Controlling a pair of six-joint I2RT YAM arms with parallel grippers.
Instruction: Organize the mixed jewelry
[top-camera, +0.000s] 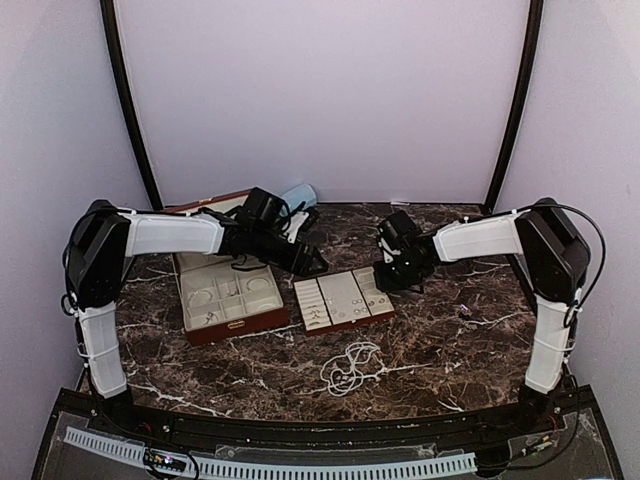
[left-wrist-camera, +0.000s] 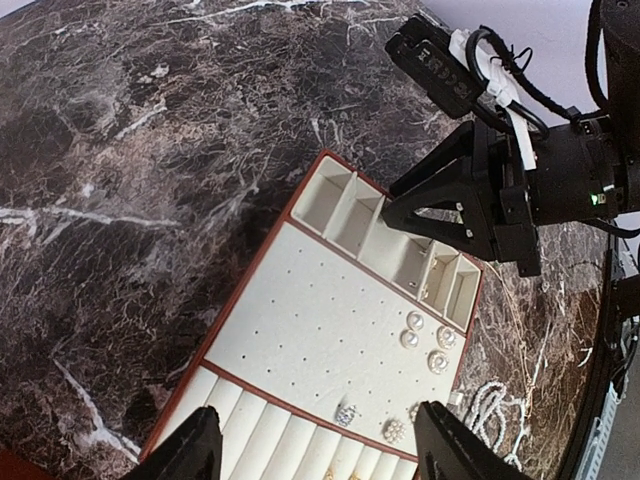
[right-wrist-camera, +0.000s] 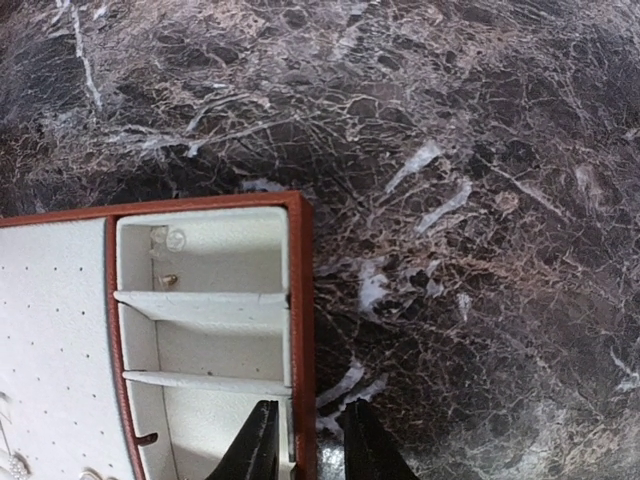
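A shallow jewelry tray (top-camera: 343, 297) with a red-brown rim lies mid-table, and small earrings and rings rest in it. My left gripper (top-camera: 312, 262) stands open above the tray's far left corner. In the left wrist view its fingers (left-wrist-camera: 205, 445) are wide apart over the slotted strip and flat panel (left-wrist-camera: 300, 310), where several pearl and sparkling studs (left-wrist-camera: 410, 339) sit. My right gripper is over the tray's right edge, its fingertips apart. The edge wall (right-wrist-camera: 302, 350) runs between them in the right wrist view; contact cannot be told. Tiny pieces (right-wrist-camera: 168, 280) lie in one compartment.
A larger open jewelry box (top-camera: 237, 325) with bracelets in its compartments stands on the left. Tangled white necklaces (top-camera: 352, 372) lie in front of the tray. A light blue item (top-camera: 300, 195) is behind the left arm. The right side of the table is mostly free.
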